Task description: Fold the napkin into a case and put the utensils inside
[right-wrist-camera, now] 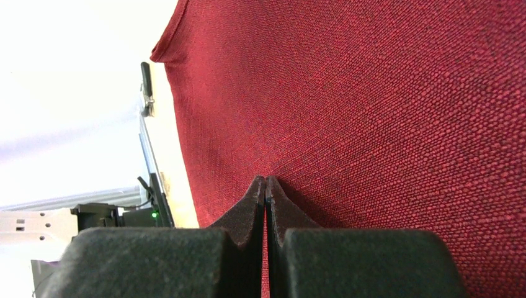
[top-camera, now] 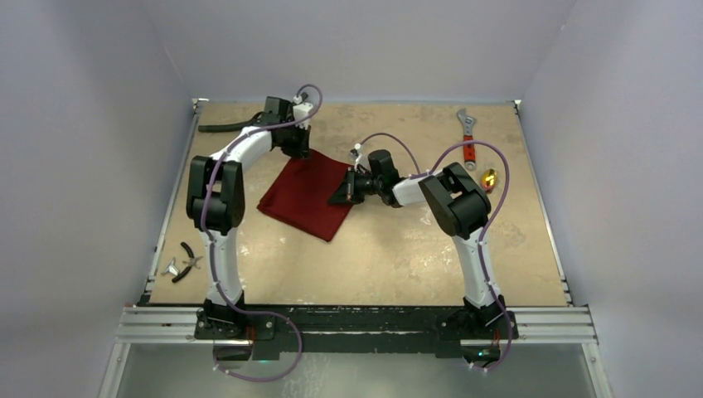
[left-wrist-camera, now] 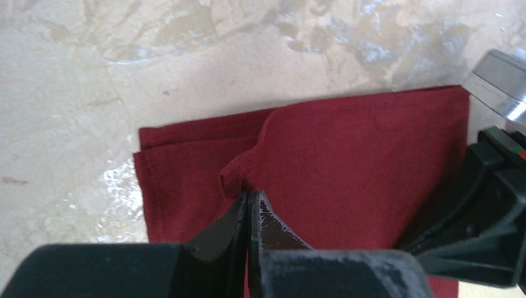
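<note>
The red napkin (top-camera: 303, 195) lies folded into a squarish shape at the middle-left of the table. At its back corner my left gripper (top-camera: 305, 152) is shut, its tips at a small puckered flap of cloth (left-wrist-camera: 239, 171); whether the cloth is between them is unclear. In the left wrist view the napkin shows layered edges along that side. My right gripper (top-camera: 341, 196) is shut, with its tips low on the napkin near its right side; in the right wrist view nothing shows between the fingertips, which rest at the cloth surface.
An adjustable wrench (top-camera: 467, 141) and a shiny gold object (top-camera: 489, 180) lie at the right. Pliers (top-camera: 187, 265) lie at the front left. A dark bar (top-camera: 220, 128) lies at the back left. The front middle of the table is clear.
</note>
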